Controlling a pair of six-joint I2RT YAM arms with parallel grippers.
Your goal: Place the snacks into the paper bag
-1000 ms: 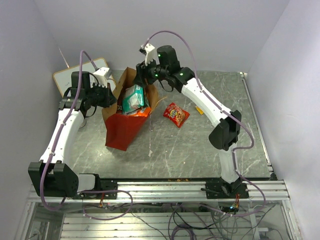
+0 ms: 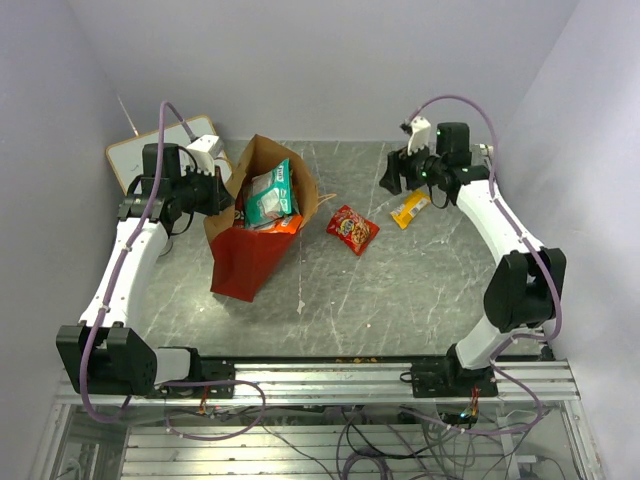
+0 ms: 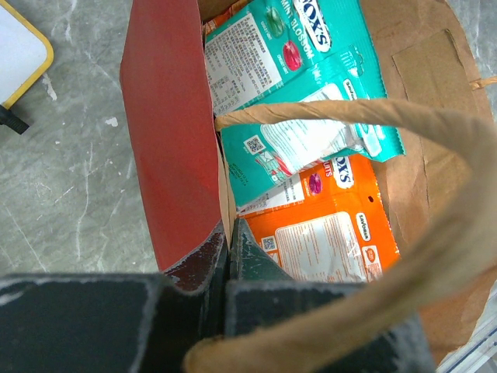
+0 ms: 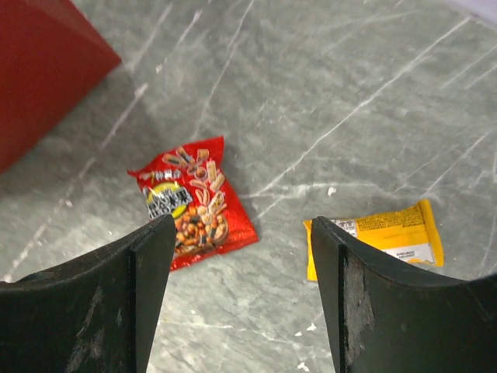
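The red and brown paper bag (image 2: 238, 262) lies open on the left of the table. Inside it are teal packets (image 3: 311, 74) and an orange packet (image 3: 326, 233). My left gripper is shut on the bag's rim, the red side wall to its left in the left wrist view. On the table right of the bag lies a red snack packet (image 2: 353, 229). Farther right is a yellow snack packet (image 2: 410, 208). My right gripper stands open above these two, nothing between its fingers; in the right wrist view each packet is partly covered by a finger.
A twisted paper handle (image 3: 326, 109) arches across the left wrist view over the bag's mouth. Behind the left arm leans a white board (image 2: 125, 160). The front middle of the grey table (image 2: 340, 310) is bare.
My right arm has swung from above the bag to the right, near the yellow packet. The left arm, the bag and the packets have stayed in place.
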